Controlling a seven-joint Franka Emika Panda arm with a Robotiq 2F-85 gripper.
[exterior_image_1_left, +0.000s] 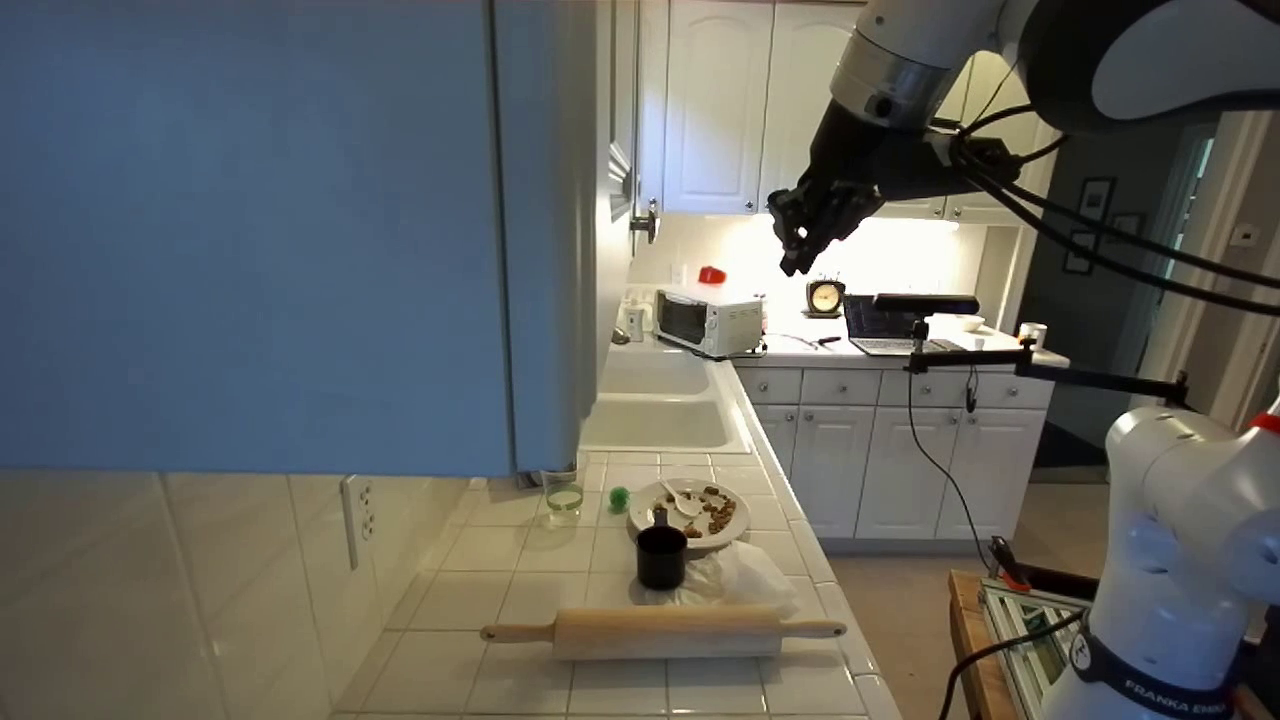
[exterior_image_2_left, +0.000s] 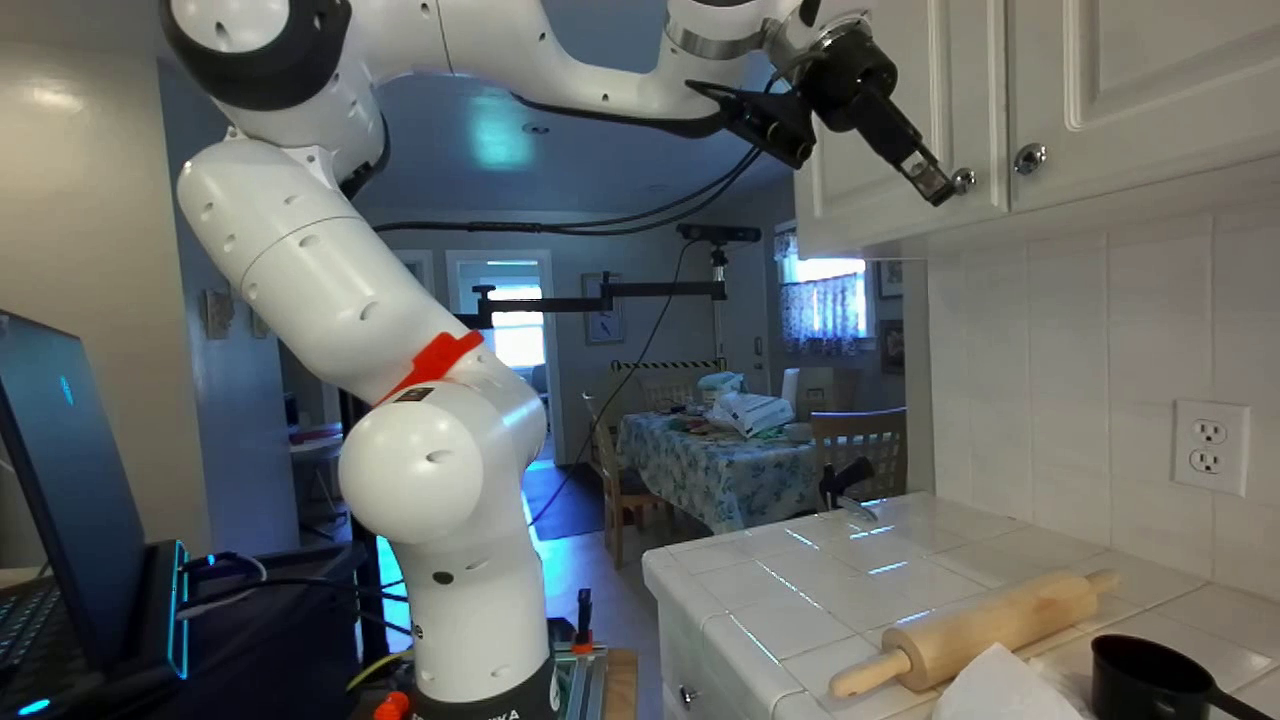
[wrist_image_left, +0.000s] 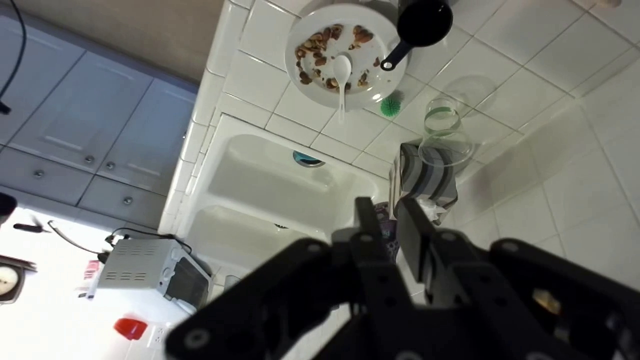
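High in front of the wall cabinets hangs my gripper (exterior_image_1_left: 798, 248), well above the counter. Its fingers point up in the wrist view, a narrow gap between them with background showing through. I make out no held object, and cannot tell whether the gripper is open or shut. From the other side, the fingertips (exterior_image_2_left: 924, 180) appear near a round cabinet knob (exterior_image_2_left: 963, 180); depth is unclear there. A cabinet knob (exterior_image_1_left: 648, 222) also shows left of the gripper, with a visible space between them.
On the counter are a plate (wrist_image_left: 316, 90) with nuts and a white spoon (wrist_image_left: 342, 72), a black cup (wrist_image_left: 423, 24), a glass (wrist_image_left: 442, 117), a green ball (wrist_image_left: 391, 105) and a rolling pin (exterior_image_1_left: 667, 632). A sink (wrist_image_left: 264, 174) and toaster oven (wrist_image_left: 141, 264) lie beyond. Blue cabinet (exterior_image_1_left: 252, 228) at left.
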